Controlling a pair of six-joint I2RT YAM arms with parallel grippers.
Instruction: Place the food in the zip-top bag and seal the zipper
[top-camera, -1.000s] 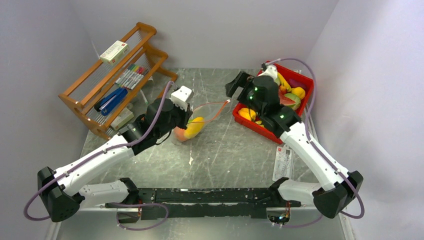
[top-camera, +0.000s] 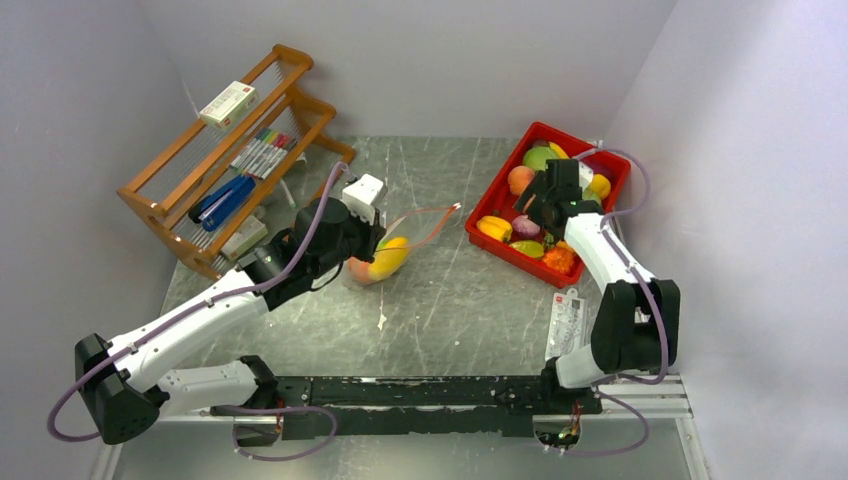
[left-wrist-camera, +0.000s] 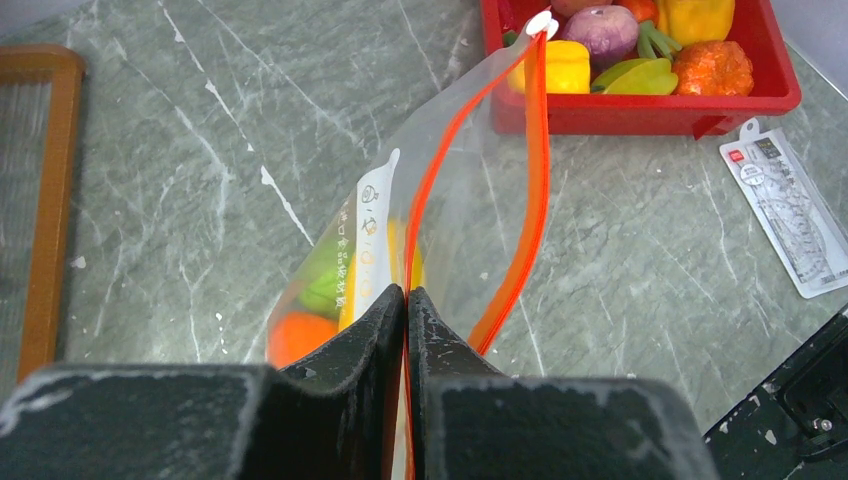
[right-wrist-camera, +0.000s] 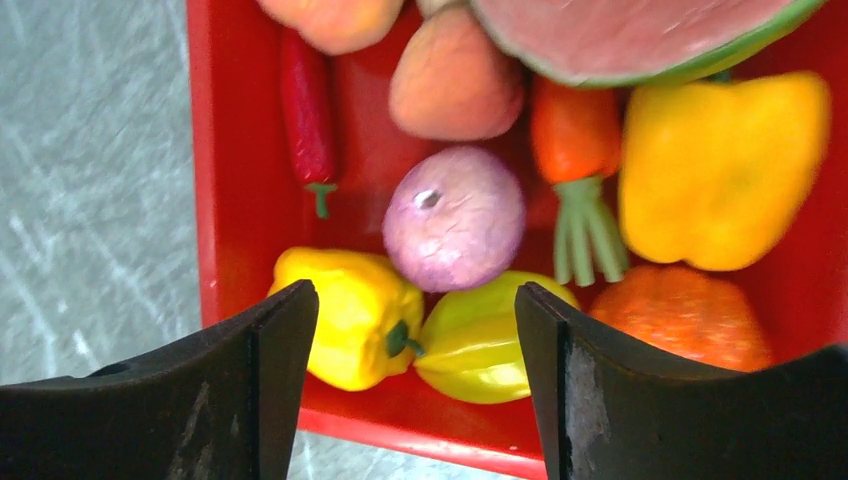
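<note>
The clear zip bag (left-wrist-camera: 460, 200) with an orange zipper stands with its mouth spread wide. My left gripper is shut on one edge of that bag. Inside, low down, show an orange food (left-wrist-camera: 303, 337), something green (left-wrist-camera: 325, 290) and something yellow. Over the red bin (top-camera: 483, 249) hangs my right gripper, its fingers apart with nothing between them. Below it in the right wrist view lie a purple onion (right-wrist-camera: 455, 220), a yellow pepper (right-wrist-camera: 345, 300), a star fruit (right-wrist-camera: 490, 335), a peach (right-wrist-camera: 455, 80), a carrot (right-wrist-camera: 573, 135) and a red chili (right-wrist-camera: 307, 110).
A wooden rack (top-camera: 285, 100) with pens and a box stands at the back left. One flat white packet (top-camera: 567, 325) lies in front of the bin. Between bag and bin the grey table (top-camera: 465, 310) is clear.
From beside the bag's mouth, my right arm has swung right and back, and its gripper is now over the red bin. The left arm and the bag have stayed in place.
</note>
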